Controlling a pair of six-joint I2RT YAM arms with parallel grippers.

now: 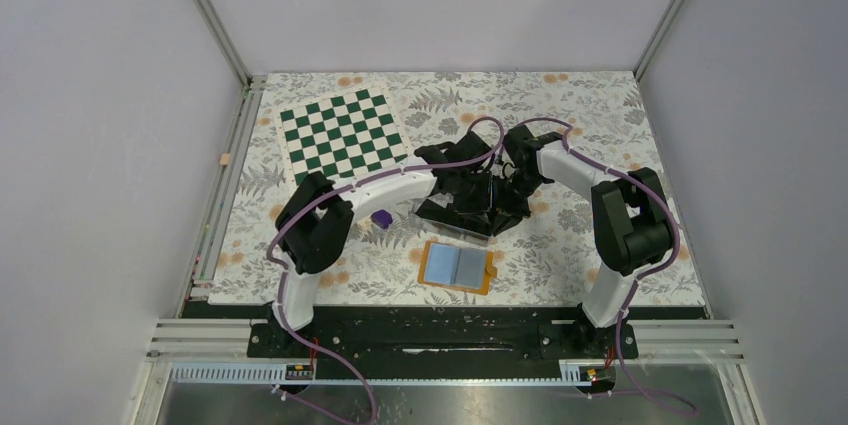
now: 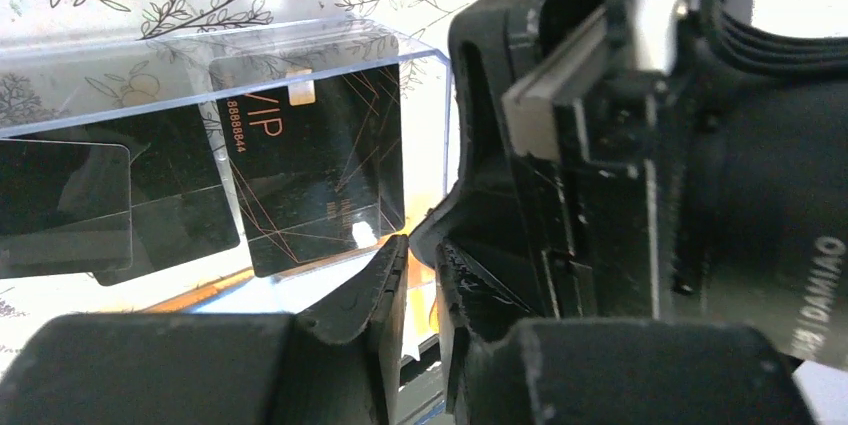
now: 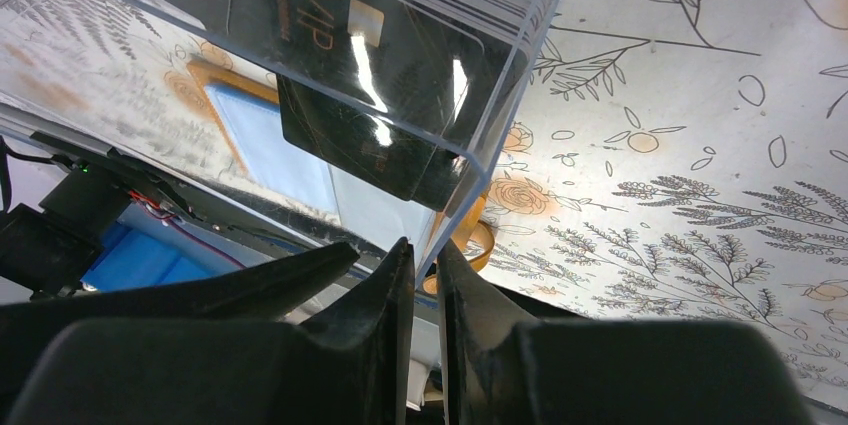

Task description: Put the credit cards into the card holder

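A clear plastic box (image 1: 462, 233) with black cards (image 1: 440, 213) in it sits mid-table. One black VIP card (image 2: 330, 165) shows through its wall at the right end; darker cards (image 2: 60, 210) lie to the left. The box's upright corner edge (image 3: 470, 190) runs down between the fingertips of my right gripper, which is shut on it. Just above the box is my left gripper, its fingertips slightly apart with no card showing between them. From above, both grippers crowd the box's right half and partly hide it.
An open orange-edged folder with pale blue pockets (image 1: 440, 263) lies just in front of the box. A green checkered board (image 1: 340, 135) is at the back left, and a small purple object (image 1: 381, 218) rests left of the box. The table's right side is free.
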